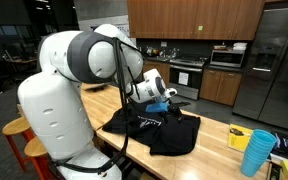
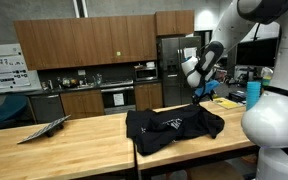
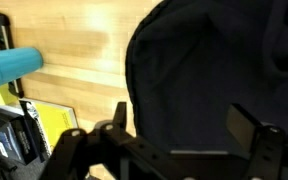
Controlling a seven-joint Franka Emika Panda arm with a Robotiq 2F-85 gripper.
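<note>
A black cloth, probably a garment (image 1: 174,138) lies spread and wrinkled on the wooden table; in the wrist view the dark cloth (image 3: 189,95) fills the middle and right. Over it hangs my gripper, open, its two dark fingers far apart at the lower edge with only the cloth's surface showing beyond them. From the side, the gripper (image 2: 199,98) is above the right part of the cloth (image 2: 164,127). Whether the fingertips touch the fabric cannot be told.
Blue cups (image 1: 256,153) stand at the table's right side, near a yellow item (image 1: 240,137) and some boxes. A dark flat object (image 2: 46,129) rests on the far left of the table. Bare wood (image 2: 74,150) lies between it and the cloth.
</note>
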